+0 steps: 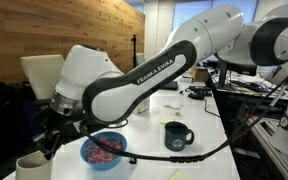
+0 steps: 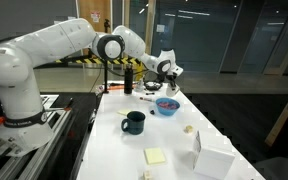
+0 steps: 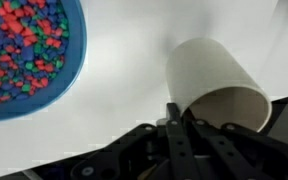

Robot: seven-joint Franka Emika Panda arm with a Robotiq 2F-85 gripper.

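Observation:
A white cup (image 3: 209, 70) tilts across the wrist view, its open mouth toward the lower right. My gripper is shut on the cup's rim, with the wall between its fingers. In exterior view 1 the cup (image 1: 32, 168) is cut off at the lower left corner, below my gripper (image 1: 50, 150). Right of it stands a blue bowl (image 1: 96, 158) filled with small red, green and blue pieces; the bowl (image 3: 72, 80) fills the wrist view's upper left. Whether the cup touches the table cannot be told.
A dark mug (image 2: 133, 122) stands on the white table, with a yellow paper square (image 2: 155, 156) nearby. A white box (image 2: 214, 155) is at the right of exterior view 2. A black cable sags from the arm past the bowl. In the wrist view, the table edge runs close beside the cup.

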